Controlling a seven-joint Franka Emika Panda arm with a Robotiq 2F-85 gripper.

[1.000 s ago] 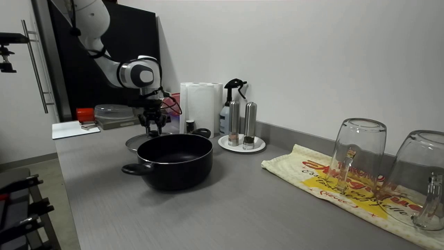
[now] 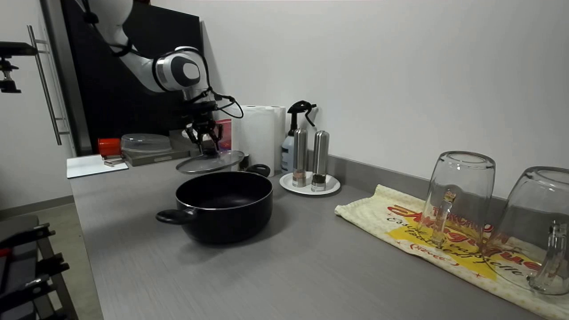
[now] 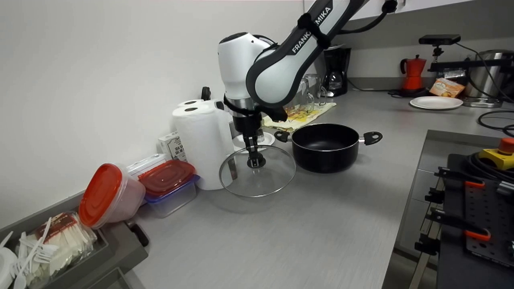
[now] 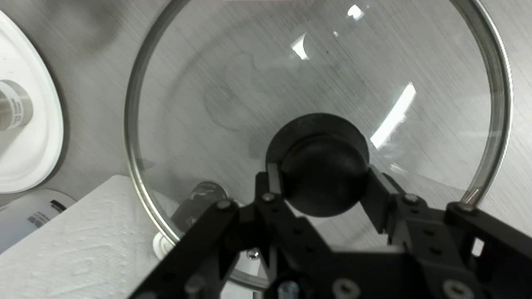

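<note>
A round glass lid [image 3: 270, 180] with a metal rim and a black knob [image 4: 326, 174] hangs tilted above the counter. My gripper is shut on that knob, with a finger on either side of it. Exterior view 1 shows the lid [image 2: 229, 158] behind the black pot, at about the height of the pot's rim or a little above. The two-handled pot [image 2: 226, 221] stands uncovered on the counter, and its inside looks empty. In exterior view 2 the pot [image 3: 325, 156] is to the right of the lid.
Paper towel rolls [image 3: 200, 144] stand close beside the lid along the wall. A white plate [image 2: 309, 190] bears two steel mills near the pot. Plastic containers [image 3: 168, 185] lie farther left in exterior view 2. The counter [image 3: 298, 231] in front is clear.
The gripper has risen and shifted to the right in exterior view 1, carrying the lid up from the counter behind the pot. The pot has stayed in place.
</note>
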